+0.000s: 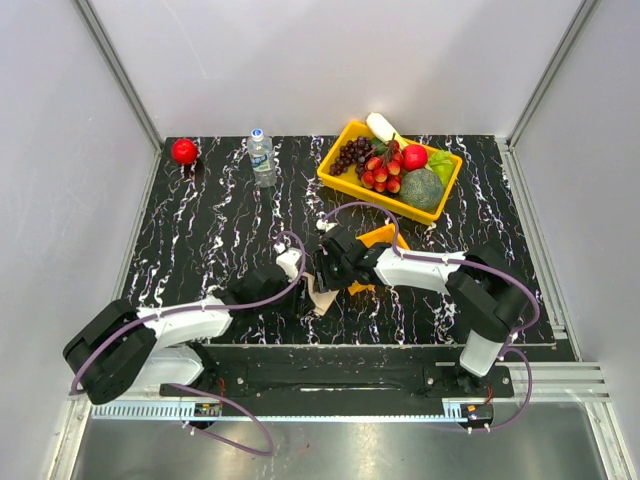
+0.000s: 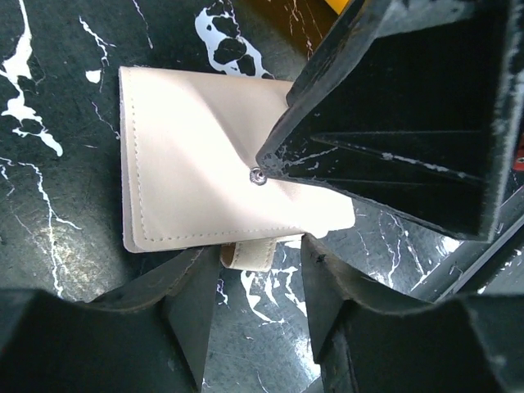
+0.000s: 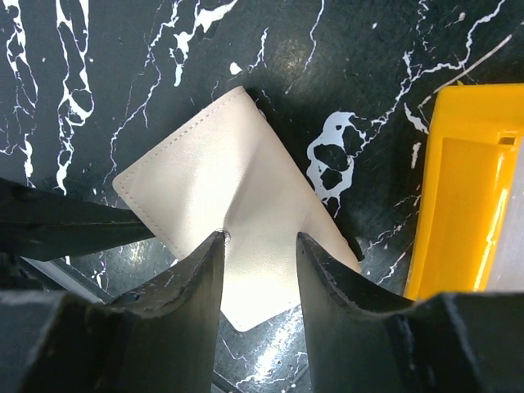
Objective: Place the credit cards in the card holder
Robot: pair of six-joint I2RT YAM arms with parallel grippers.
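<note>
The beige stitched card holder (image 1: 323, 301) lies on the black marbled table between my two grippers. In the left wrist view its snap and small strap (image 2: 252, 255) show. My left gripper is partly open at the holder's edge, its fingertips on either side of the strap, with a gap to one finger. Over the holder's face (image 3: 246, 192), my right gripper is partly open; whether its tips touch the leather I cannot tell. No credit card can be made out in these views.
An orange-yellow tray (image 3: 458, 188) stands close beside the holder, partly under the right arm. Farther back are a yellow fruit basket (image 1: 332, 181), a water bottle (image 1: 261, 158) and a red tomato (image 1: 184, 151). Left of the bottle's front, the table is clear.
</note>
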